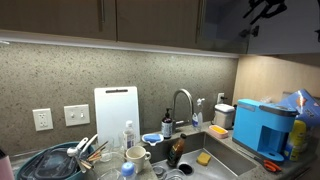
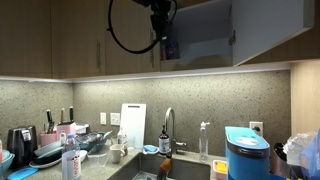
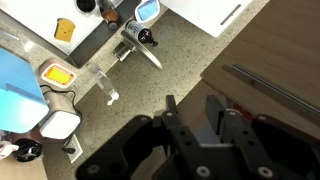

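Note:
High up by the wall cabinets hangs my gripper, its two black fingers a little apart in the wrist view. No object shows clearly between them, so whether they grip anything is unclear. In exterior view 2 the black arm (image 2: 158,18) is in front of an open cabinet (image 2: 200,40), with its raised white door (image 2: 268,28) to the right. A dark brown, bottle-like object (image 1: 177,151) stands tilted at the left side of the sink (image 1: 222,163). A yellow sponge (image 1: 204,158) lies in the sink.
Behind the sink rises a faucet (image 1: 184,100), with a soap bottle (image 1: 167,124) beside it. A blue machine (image 1: 262,128) fills the counter's right side. Cups and dishes crowd the left, near a mug (image 1: 137,156). A white board (image 1: 117,113) leans on the wall.

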